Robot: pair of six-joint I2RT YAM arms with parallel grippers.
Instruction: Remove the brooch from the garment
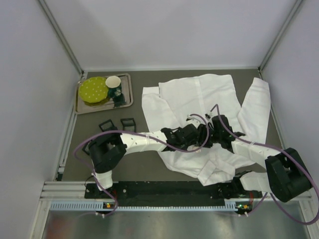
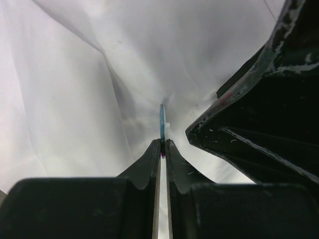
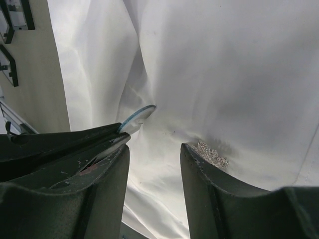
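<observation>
The white garment lies spread over the table. My left gripper is shut on a thin disc with a bluish edge, seen edge-on just above the cloth. From the right wrist view the same disc stands tilted in the left fingers, left of my right gripper. The right gripper is open, with nothing gripped. A small glittery silver piece shows on the cloth just beyond its right fingertip. I cannot tell which of the disc and the silver piece is the brooch. The top view hides both behind the arms.
A metal tray at the back left holds a yellow plate and a green cup. Black frames lie left of the garment. Both arms meet closely over its middle, leaving little room between them.
</observation>
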